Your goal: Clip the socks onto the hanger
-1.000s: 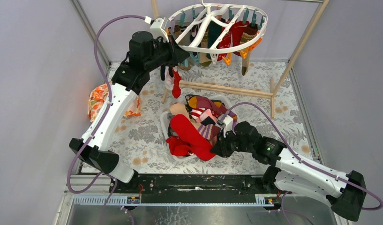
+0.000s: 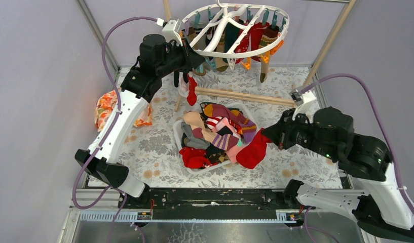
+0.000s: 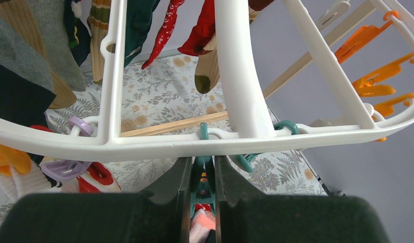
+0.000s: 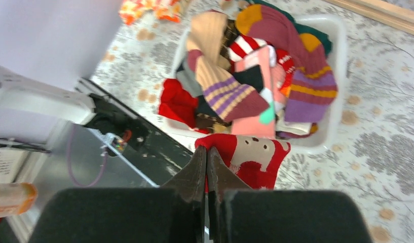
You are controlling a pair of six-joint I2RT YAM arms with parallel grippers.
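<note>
The white clip hanger hangs at the top with several socks clipped on it. My left gripper is shut on a teal clip at the hanger's near rim, seen in the left wrist view. My right gripper is shut on a red sock, which dangles beside the bin, right of centre in the top view. In the right wrist view the sock shows white patches. The white bin below holds a pile of mixed socks.
Wooden bars lie behind the bin. An orange patterned cloth is at the left. Walls close in on both sides, and patterned floor is clear right of the bin.
My right gripper has risen and moved right, lifting the red sock off the pile to hang at the bin's right. The left arm has stayed still.
</note>
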